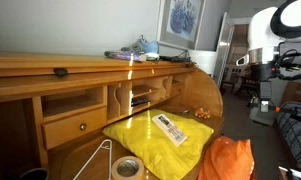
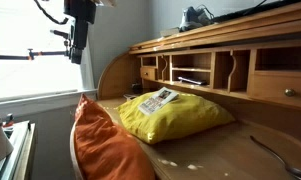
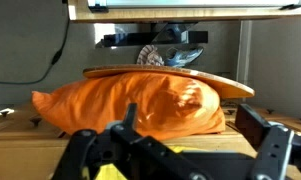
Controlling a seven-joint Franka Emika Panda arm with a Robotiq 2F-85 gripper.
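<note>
My gripper [image 1: 258, 104] hangs in the air at the right, above the orange cushion [image 1: 226, 160]. Its fingers stand wide apart and empty; in the wrist view the dark fingers [image 3: 127, 122] frame the orange cushion [image 3: 140, 105] from well above. In exterior view 2 the gripper [image 2: 78, 52] is at the upper left, clear of everything. A yellow cushion [image 2: 180, 117] lies on the desk beside the orange one. On top of it rests a printed white packet or sheet [image 1: 170, 128]. Only a strip of yellow cushion [image 3: 111, 173] shows at the bottom of the wrist view.
The wooden desk's back holds cubbyholes and a drawer [image 1: 74, 126]. A tape-like roll [image 1: 128, 168] and a white bent wire [image 1: 95, 160] lie in front. Assorted items [image 1: 140, 47] sit on the top shelf. Open air surrounds the gripper.
</note>
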